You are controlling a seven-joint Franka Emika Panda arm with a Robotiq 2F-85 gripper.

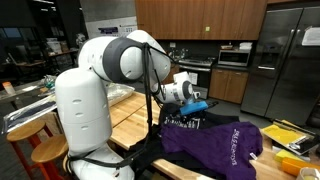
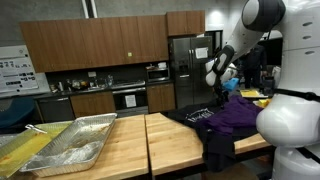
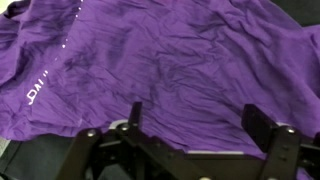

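Observation:
A purple cloth with white lettering lies rumpled over a black cloth on the wooden table. My gripper hangs above the cloths, over the purple one. In the wrist view the purple cloth fills most of the picture, with folds and a line of white print at its left. There the gripper has its two dark fingers wide apart. It is open, and the cloth lies below with nothing held between the fingers.
Yellow items and an orange-yellow object stand at the table's right end. Foil trays sit on the table's other end. Bare wood shows between them and the cloths. Stools stand beside the table.

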